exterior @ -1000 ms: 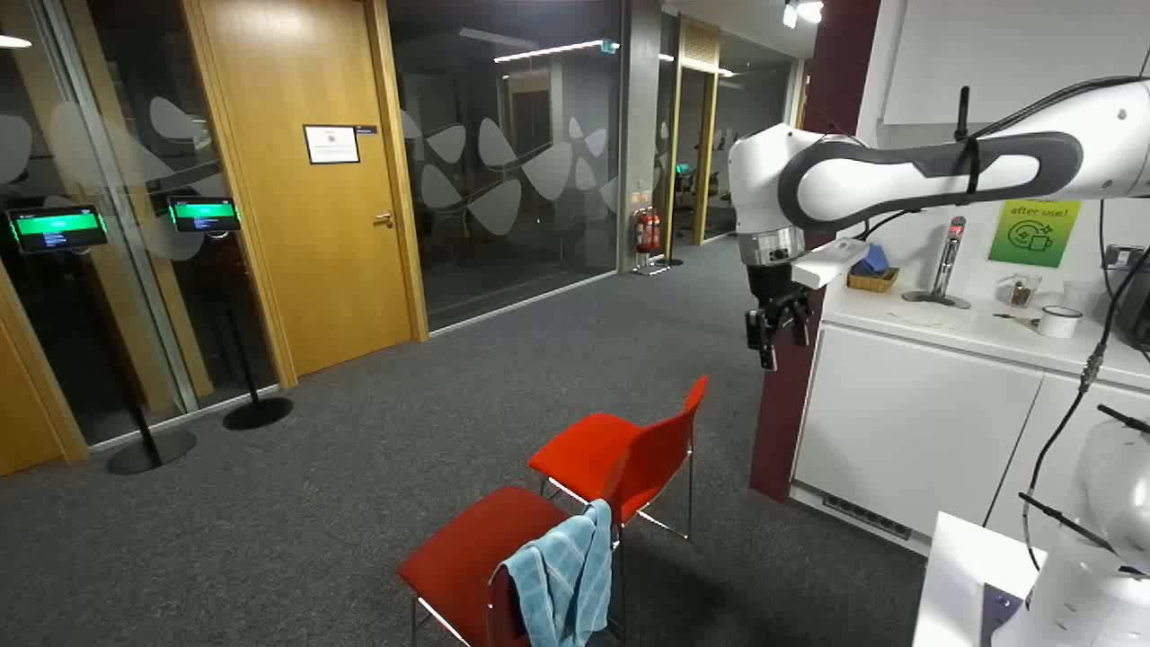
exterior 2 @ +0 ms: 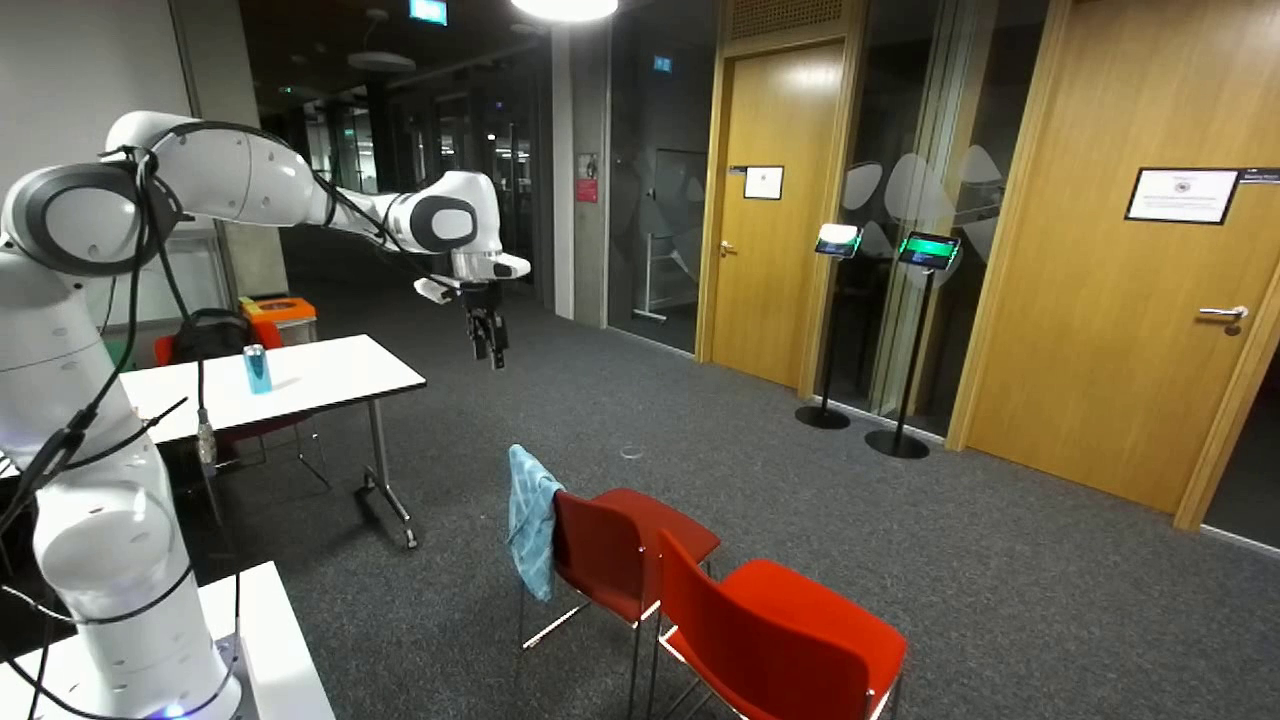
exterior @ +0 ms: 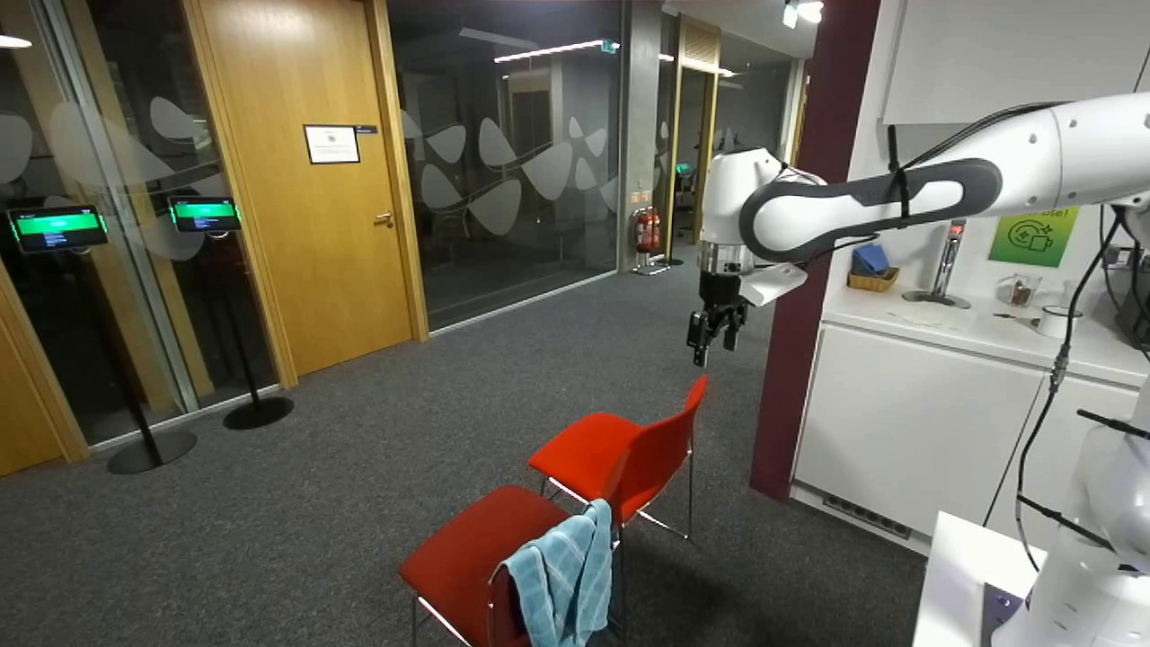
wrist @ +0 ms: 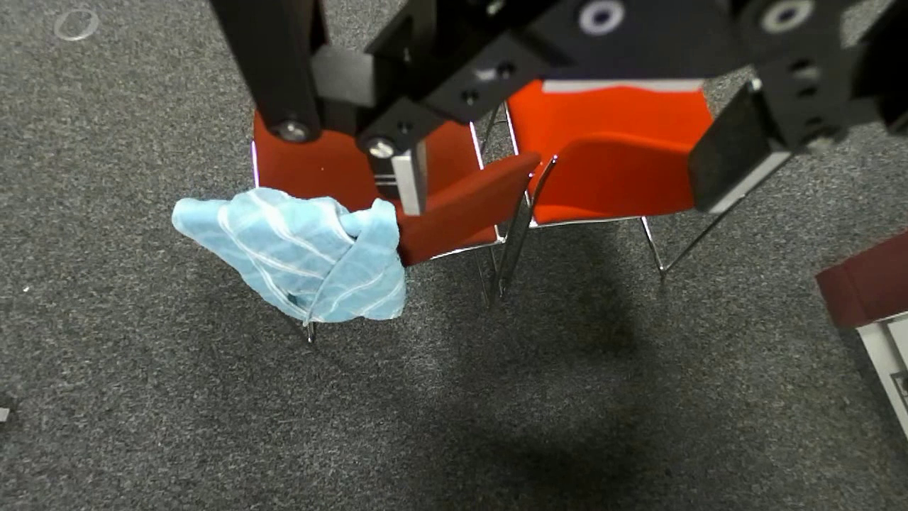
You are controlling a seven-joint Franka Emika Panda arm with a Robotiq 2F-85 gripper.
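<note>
A light blue cloth with pale stripes (wrist: 311, 255) hangs over the backrest of the dark red chair (wrist: 298, 157). Beside that chair stands a brighter red chair (exterior: 593, 447), its backrest close to the other's. My gripper is open, its fingers spread wide with nothing between them. It hangs in the air, pointing down, well above the chairs. In the wrist view the cloth lies to the left of the gripper, apart from it. Exterior view 2 shows the cloth (exterior 2: 530, 516) draped over the left chair's back, below the gripper (exterior 2: 489, 360).
A white table (exterior 2: 288, 382) holding a blue can (exterior 2: 257, 368) stands near the arm. The kitchen counter (exterior: 992, 332) and a dark red pillar (exterior: 792, 356) border the right side in exterior view 1. Open carpet surrounds the chairs.
In exterior view 1 the arm and gripper have shifted to the left and slightly down, away from the pillar. Chairs and cloth have stayed in place.
</note>
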